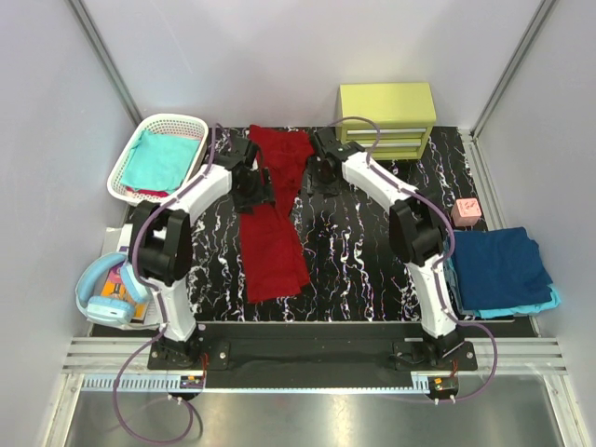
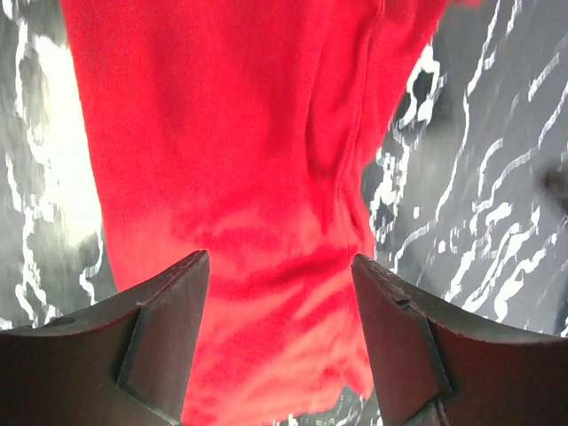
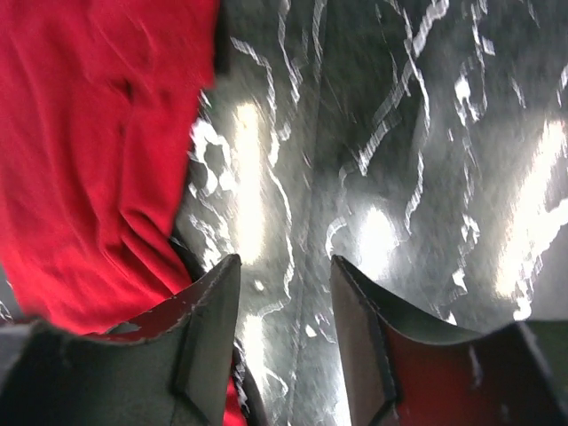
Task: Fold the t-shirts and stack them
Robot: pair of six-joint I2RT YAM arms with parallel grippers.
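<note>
A red t-shirt (image 1: pixel 272 251) lies as a long narrow strip on the dark marbled table, its far end spread out near the back wall. Over the strip's middle is my left gripper (image 1: pixel 265 194), and in the left wrist view its black fingers (image 2: pixel 169 311) are apart with red cloth beneath. My right gripper (image 1: pixel 323 188) hovers just right of the shirt. Only bare table shows between its parted fingers in the right wrist view. Part of the shirt is hidden under the left gripper.
At the back left, a white basket (image 1: pixel 120 174) holds turquoise cloth (image 1: pixel 161 160) and some red cloth. A folded blue stack (image 1: pixel 503 268) lies at right near a pink box (image 1: pixel 467 211). Headphones (image 1: pixel 112 308) and a yellow-green drawer box (image 1: pixel 386 102) border the table.
</note>
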